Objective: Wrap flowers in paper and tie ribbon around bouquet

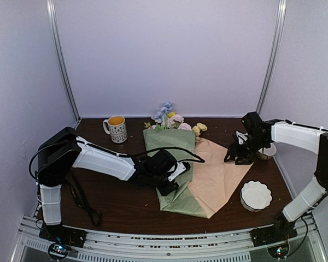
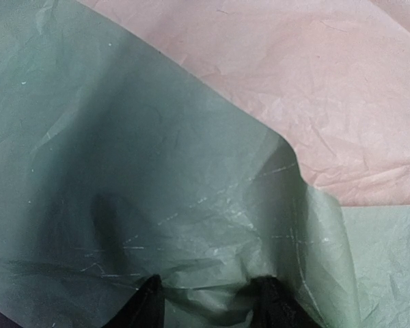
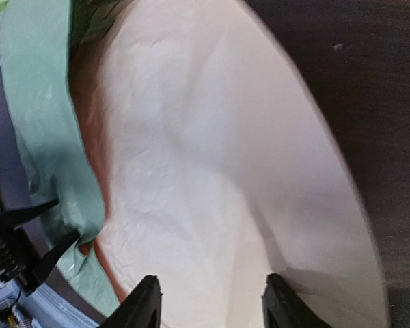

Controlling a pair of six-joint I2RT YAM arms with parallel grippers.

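Note:
Artificial flowers (image 1: pixel 176 118) in blue, pink and yellow poke out at the far end of the wrapping. Green paper (image 1: pixel 169 205) lies on the left of it, and pink paper (image 1: pixel 216 183) spreads out to the right; the stems are hidden. My left gripper (image 1: pixel 171 189) is low over the green paper. In the left wrist view its fingers (image 2: pixel 145 304) stand apart, with a crumpled fold of green between them. Over the pink sheet's right edge is my right gripper (image 1: pixel 238 160), its fingers (image 3: pixel 145 304) parted and nothing gripped between them.
A patterned mug (image 1: pixel 117 132) stands at the back left. A fluted white bowl sits at the right, and another bowl (image 1: pixel 268 152) is partly behind the right arm. A black strap (image 1: pixel 85 202) lies front left.

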